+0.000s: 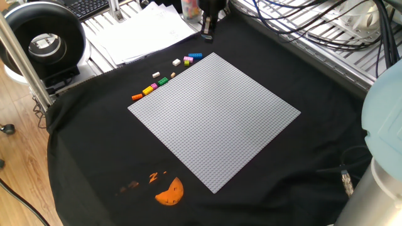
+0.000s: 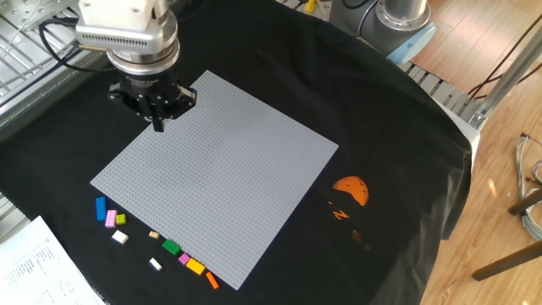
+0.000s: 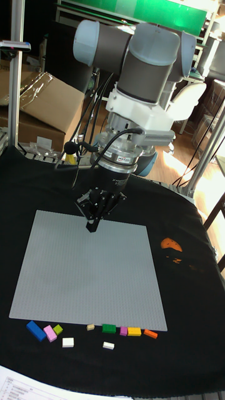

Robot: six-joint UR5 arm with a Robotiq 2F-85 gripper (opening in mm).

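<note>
My gripper (image 2: 158, 126) hangs above the bare grey baseplate (image 2: 216, 174). Its fingertips look closed together, and nothing shows between them. In exterior view 3 the gripper (image 3: 92, 227) appears over the plate's far part. Along one side of the plate lie loose bricks: blue (image 3: 36, 330), pink (image 3: 50, 333), lime (image 3: 58, 329), white (image 3: 68, 342), tan (image 3: 90, 327), green (image 3: 109, 328), a second pink or purple brick (image 3: 124, 330), yellow (image 3: 134, 331), orange (image 3: 151, 334) and a small white one (image 3: 109, 345).
Black cloth (image 1: 100, 150) covers the table, with an orange print (image 1: 169, 192) on it. White papers (image 1: 141, 31) lie beyond the brick side. Cables (image 1: 301, 19) run over a metal rack at one edge. The cloth around the plate is mostly clear.
</note>
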